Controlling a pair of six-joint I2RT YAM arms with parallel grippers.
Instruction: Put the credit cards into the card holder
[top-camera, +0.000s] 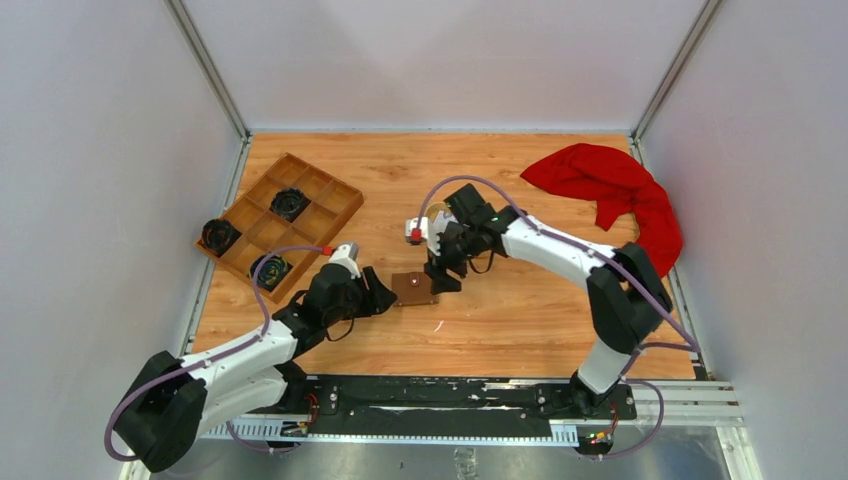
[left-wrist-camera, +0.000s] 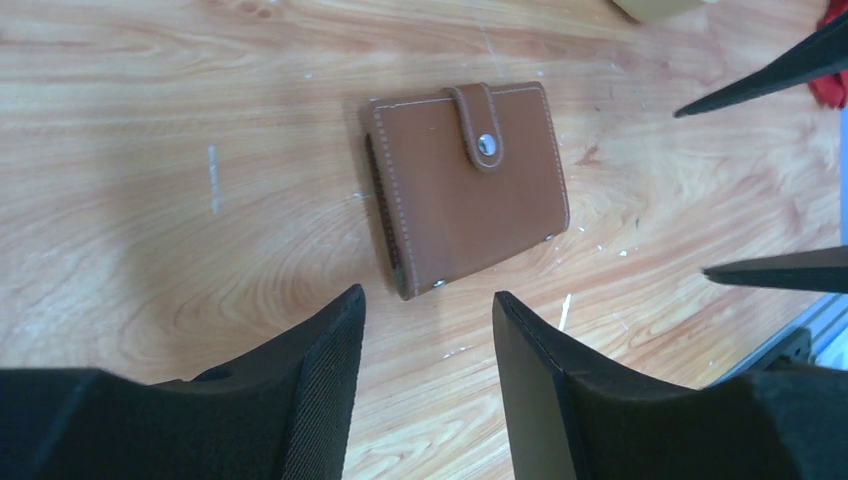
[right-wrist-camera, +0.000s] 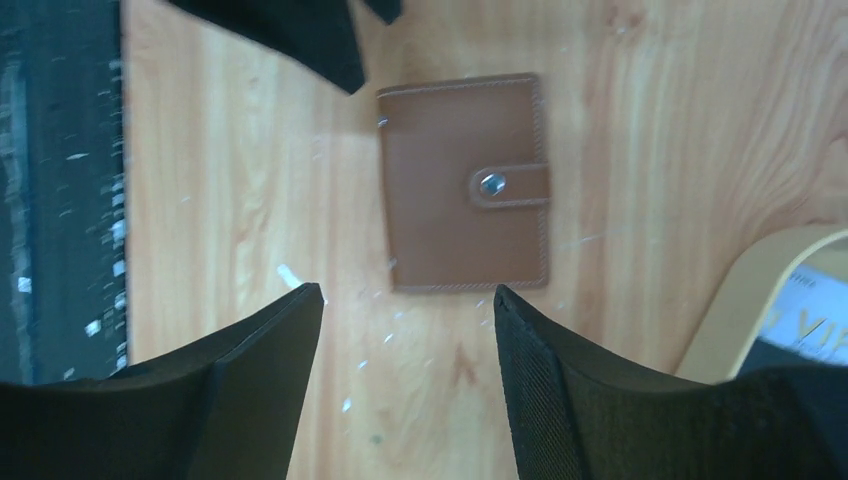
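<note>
The brown leather card holder (top-camera: 413, 289) lies flat on the table, its snap strap (left-wrist-camera: 487, 146) closed over the edge. On its left side in the top view is my left gripper (top-camera: 380, 292), open, with bare wood between its fingertips in the left wrist view. My right gripper (top-camera: 446, 282) hovers at the holder's right edge, open and empty. In the right wrist view the holder (right-wrist-camera: 465, 190) shows beyond those fingers. A card with "VIP" lettering (right-wrist-camera: 812, 312) shows inside the cream container (right-wrist-camera: 765, 275). No other cards can be made out.
Several compartments make up the wooden tray (top-camera: 330, 221) at the left, where dark coiled items (top-camera: 290, 204) lie. A red cloth (top-camera: 610, 190) is crumpled at the back right. Right arm parts cover much of the container in the top view. The table's back middle is free.
</note>
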